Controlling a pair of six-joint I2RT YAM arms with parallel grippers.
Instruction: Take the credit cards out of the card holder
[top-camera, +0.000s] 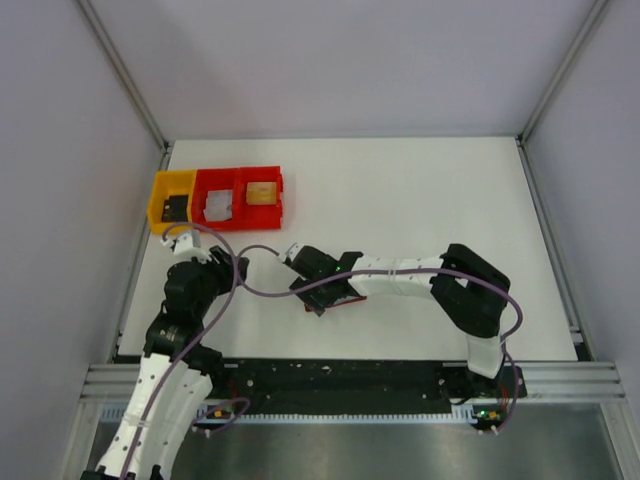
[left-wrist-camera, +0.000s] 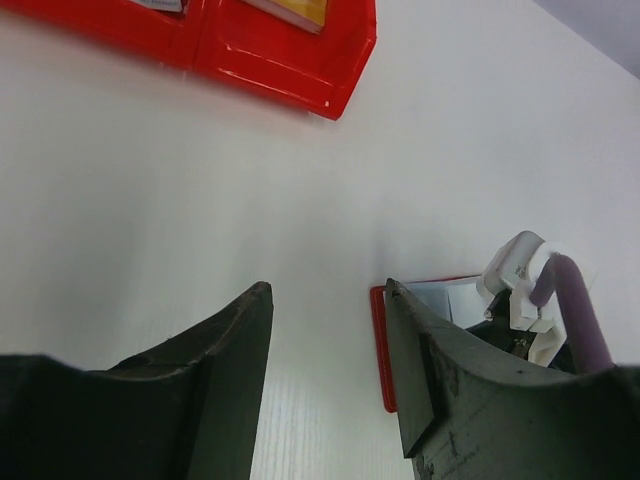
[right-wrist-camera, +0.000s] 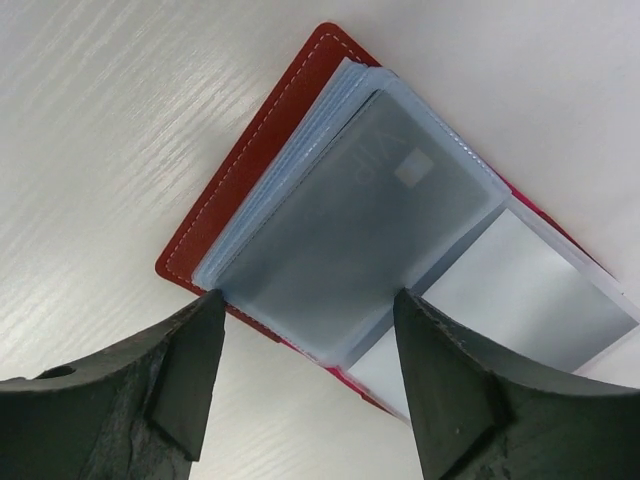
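Observation:
A red card holder (right-wrist-camera: 240, 170) lies opened out on the table, with a stack of clear plastic sleeves, a grey card showing through (right-wrist-camera: 360, 210), in one half and a pale card (right-wrist-camera: 530, 290) or pocket in the other. My right gripper is right over the grey stack, part open, its fingertips at the stack's lower edge; whether they touch cannot be told. In the top view the right gripper (top-camera: 312, 300) hides most of the holder. My left gripper stands open over bare table left of the holder, with nothing between its fingers.
At the back left stand a yellow bin (top-camera: 159, 196) and red bins (top-camera: 281, 192) with several items inside. Tubes (top-camera: 390, 270) arch from both arms. Clear table lies behind and right of the holder.

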